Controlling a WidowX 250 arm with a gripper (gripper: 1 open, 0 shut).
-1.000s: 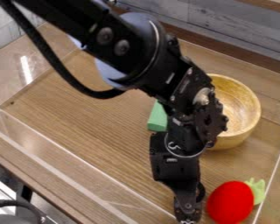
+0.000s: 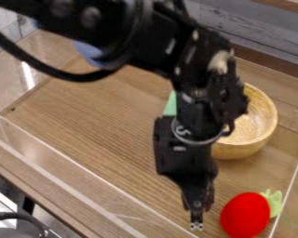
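My black gripper (image 2: 196, 212) points down at the front centre of the wooden board, just left of a red object (image 2: 245, 216) with a green top, which looks like a plush strawberry or tomato. Whether its fingers are open or shut is unclear from this view. Behind the wrist sits a yellow bowl (image 2: 255, 119), partly hidden by the arm. A green object (image 2: 170, 103) is mostly hidden behind the arm.
The bare wooden surface (image 2: 89, 130) left of the gripper is clear. A pale wall and ledge run along the back. The board's edge and some cables lie at the lower left.
The gripper has risen and shifted slightly, and the upper arm has moved up. The red object, bowl and board look unchanged.
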